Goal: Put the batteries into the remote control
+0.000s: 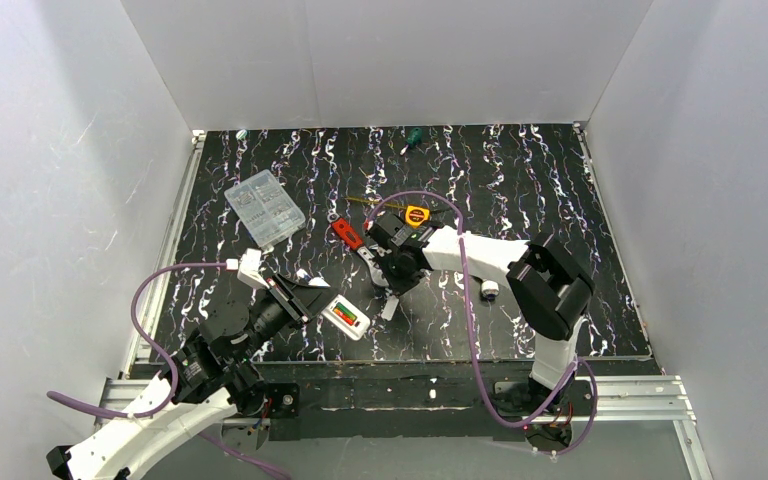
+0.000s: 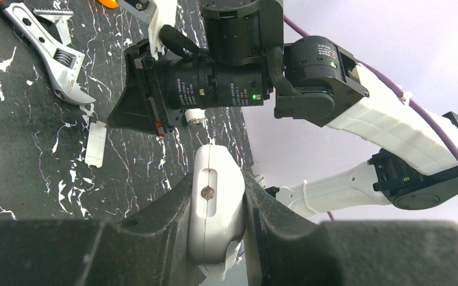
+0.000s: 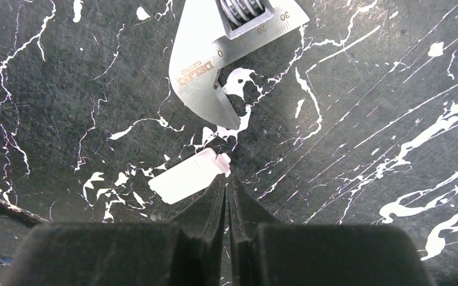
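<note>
The white remote control [image 1: 358,326] is in my left gripper, which is shut around it. Green and red-orange batteries [image 1: 345,314] show in its open compartment in the top view; the left wrist view shows only the white end with a screw. On the table lies the small white battery cover [image 3: 188,176], flat, its tabbed end towards my right gripper. Those right fingers are practically together with nothing seen between them, right by the cover's tab. Whether they touch it I cannot tell.
An adjustable wrench [image 3: 206,71] lies just beyond the cover, close to the right gripper. Farther back are a tape measure [image 1: 417,215] and a clear parts box [image 1: 265,208]. A white-capped object [image 1: 489,289] sits to the right. Table around the cover's near side is clear.
</note>
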